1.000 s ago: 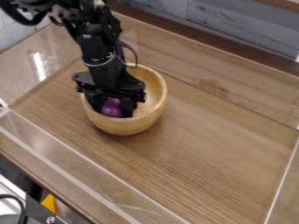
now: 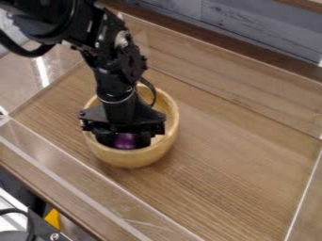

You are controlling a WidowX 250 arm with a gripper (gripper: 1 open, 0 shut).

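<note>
My black gripper (image 2: 122, 122) is down inside a round tan wooden bowl (image 2: 136, 158) left of the middle of the camera view. Low in the bowl, between and behind the fingertips, is a purple object (image 2: 124, 141), mostly hidden by the gripper. The fingers look closed around it, though the fingertips are dark and hard to separate.
The wooden tabletop (image 2: 239, 169) is clear to the right of the bowl. A grey wall (image 2: 227, 28) runs along the back. At the lower left the table ends at an edge, with cables and a small yellow item (image 2: 53, 216) beyond it.
My gripper has moved lower and toward the front of the bowl. The bowl has shifted slightly toward the front of the table, and less of the purple object shows than a second ago.
</note>
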